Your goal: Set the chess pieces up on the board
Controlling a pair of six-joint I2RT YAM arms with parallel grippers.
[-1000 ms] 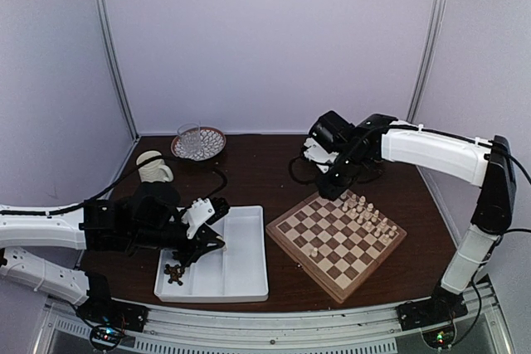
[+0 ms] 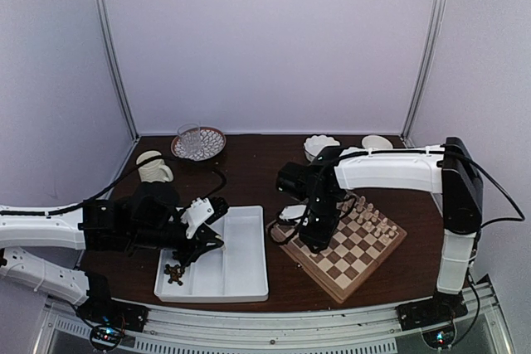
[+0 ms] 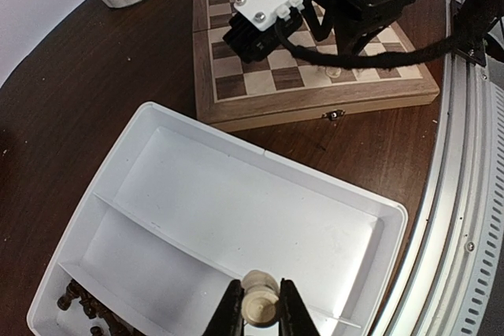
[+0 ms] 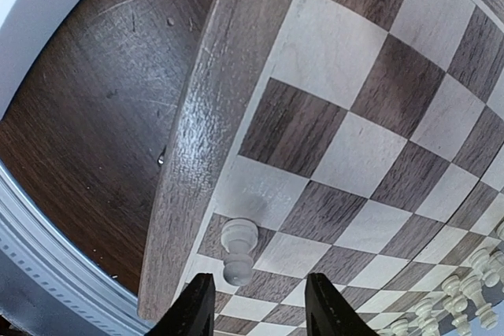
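Note:
Pale chess pieces stand in rows along the far right side of the wooden chessboard. One lone light piece is on a square near the board's tray-side edge, in the right wrist view. Above and behind it, my right gripper is open with nothing between its fingers. In the left wrist view my left gripper is shut on a light chess piece, over the white tray. Dark pieces lie in the tray's near left compartment.
A mug, a patterned bowl with a clear glass and a white fluted bowl stand at the back. The tray's large compartment is empty. Bare table lies behind the tray.
My right arm has swung left and toward the front, from the board's far corner to over the lone piece, which it now hides in the top view. The left arm stays put.

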